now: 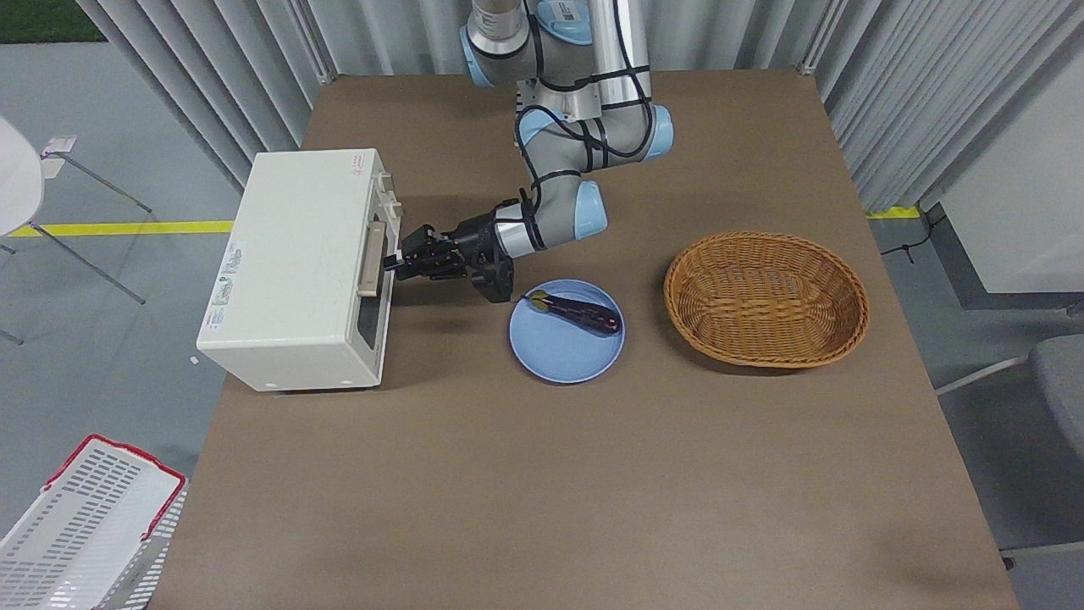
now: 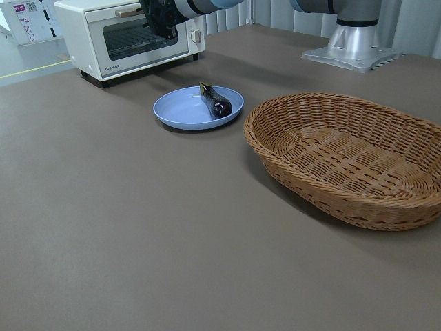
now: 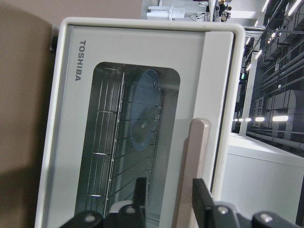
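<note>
A white toaster oven (image 1: pixel 284 264) stands on the left of the table, its glass door closed; in the wrist view a wire rack shows through the glass. My gripper is at the door, its open fingers either side of part of the pale handle (image 3: pixel 194 152); whether they touch it I cannot tell. In the front view the gripper (image 1: pixel 391 263) reaches the oven's front. A blue plate (image 1: pixel 559 356) holds an eggplant (image 1: pixel 584 313) to the right of the oven.
A brown wicker basket (image 1: pixel 766 300) sits right of the plate. The near half of the table (image 1: pixel 579 488) is bare. A white slatted crate (image 1: pixel 81 529) stands beyond the table's left edge.
</note>
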